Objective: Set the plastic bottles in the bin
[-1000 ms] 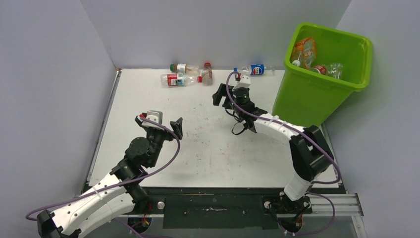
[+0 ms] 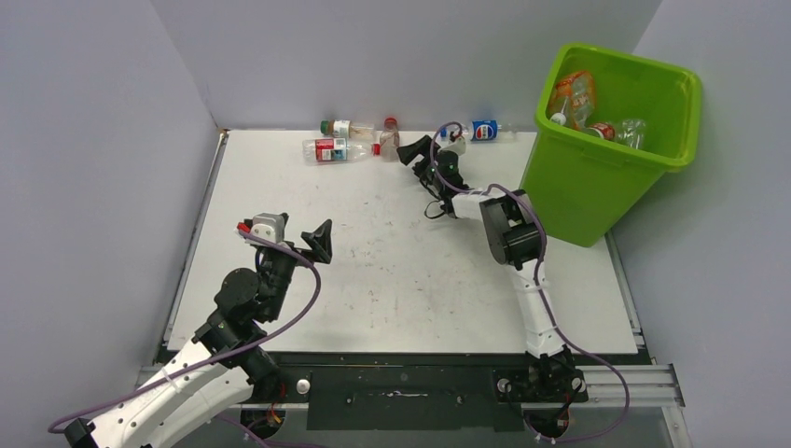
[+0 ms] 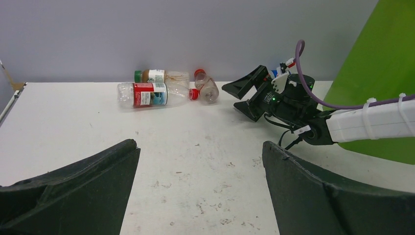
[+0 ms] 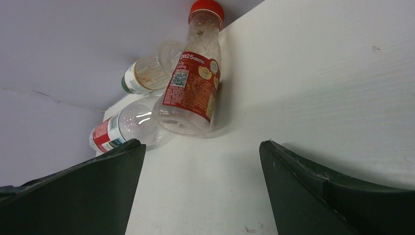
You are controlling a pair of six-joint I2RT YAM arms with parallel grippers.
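Along the back of the table lie a red-capped bottle (image 4: pixel 193 85) with a red label, a green-capped bottle (image 3: pixel 164 76), and a clear bottle (image 3: pixel 151 94) with a red and white label. A blue-labelled bottle (image 2: pixel 486 131) lies farther right, partly hidden by the right arm. My right gripper (image 2: pixel 408 162) is open, just right of the red-capped bottle and apart from it, nothing between its fingers. My left gripper (image 2: pixel 322 245) stands open above the left part of the table, empty as well. The green bin (image 2: pixel 597 182) stands at the right, several bottles inside it.
The back wall (image 2: pixel 410 65) rises right behind the bottles. The table's middle and front (image 2: pixel 401 289) are bare apart from small dark marks. The right arm stretches over the table's right side, beside the bin.
My right gripper has moved toward the back and the red-capped bottle, its arm swinging left. My left gripper has shifted slightly left. The bottles lie where they were.
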